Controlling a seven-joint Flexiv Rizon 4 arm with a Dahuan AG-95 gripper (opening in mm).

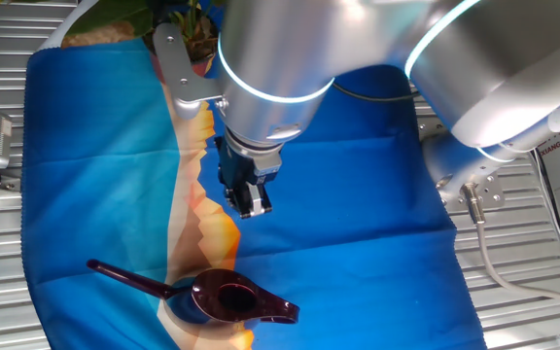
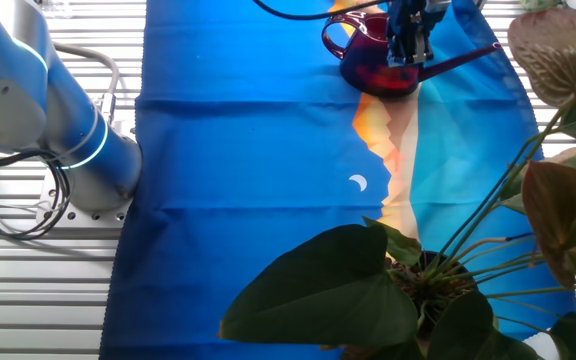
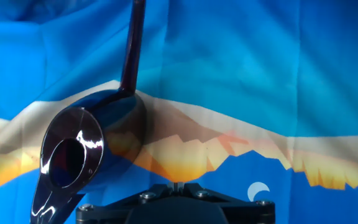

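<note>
A dark red, glossy watering can (image 1: 207,292) stands upright on the blue printed cloth, its spout pointing left in exterior view 1. From the wrist, the can (image 3: 120,134) shows at left, its open top facing up and its handle running off the bottom edge. My gripper (image 1: 252,208) hangs above the cloth, apart from the can. Its two fingertips meet in the wrist view (image 3: 177,185), with nothing visible between them. In exterior view 2 the gripper (image 2: 409,58) overlaps the can (image 2: 373,75) and hides part of it.
A potted plant with broad leaves (image 2: 318,290) stands at the opposite end of the cloth (image 2: 248,150) from the can. The middle of the cloth lies clear. Beyond its edges runs a slatted metal table; a small device sits at left.
</note>
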